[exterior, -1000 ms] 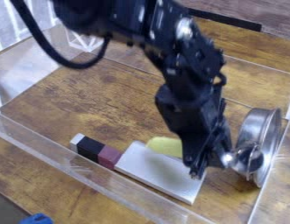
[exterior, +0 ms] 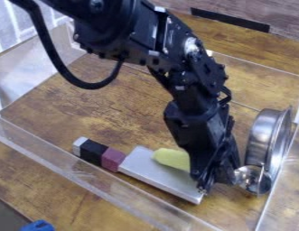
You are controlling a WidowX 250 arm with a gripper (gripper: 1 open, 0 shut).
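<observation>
My black gripper (exterior: 214,167) reaches down at the lower right of the camera view, low beside a shiny metal pot or bowl (exterior: 272,135) that stands on its side against the right wall. A silver cleaver-like object (exterior: 158,176), with a purple and black handle (exterior: 98,155), lies on the wooden floor beneath it, a yellow-green piece (exterior: 172,159) on or beside it. The gripper looks closed, but its tips are mostly hidden, so what is between them cannot be made out.
A clear plastic wall (exterior: 67,175) borders the wooden area (exterior: 79,108). The floor at left and middle is bare. A blue object (exterior: 37,226) sits outside at the bottom left.
Over the last second the arm came lower and slightly toward the front. Over the last second it has moved only a little.
</observation>
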